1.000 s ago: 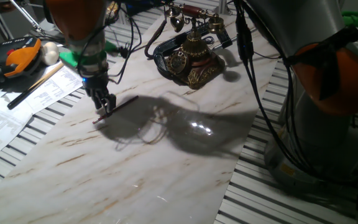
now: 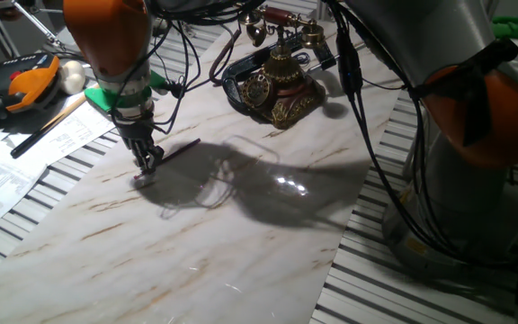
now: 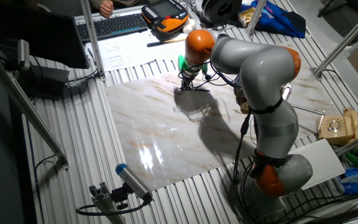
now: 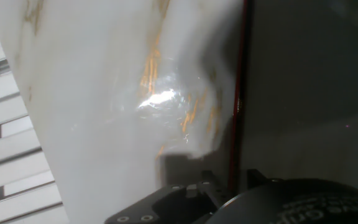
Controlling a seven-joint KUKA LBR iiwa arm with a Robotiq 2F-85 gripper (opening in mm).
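Note:
A thin dark red stick (image 2: 183, 149) lies on the marble-patterned board (image 2: 106, 261). My gripper (image 2: 147, 168) points down over the near-left end of the stick, low above the board. In the wrist view the stick (image 4: 238, 99) runs from the top edge down between the two fingers, and a gap shows on either side of it. The fingers look open around the stick; whether the fingertips touch the board cannot be told. The arm's dark shadow covers the board beside the stick.
An ornate old-style telephone (image 2: 283, 94) stands behind and right of the gripper. Beyond the board's left edge are papers (image 2: 7, 184), a black pen-like rod (image 2: 27, 142) and an orange-and-black device (image 2: 16, 85). The front of the board is clear.
My gripper has shifted slightly left along the stick, towards its near-left end. The stick and the telephone stay where they were.

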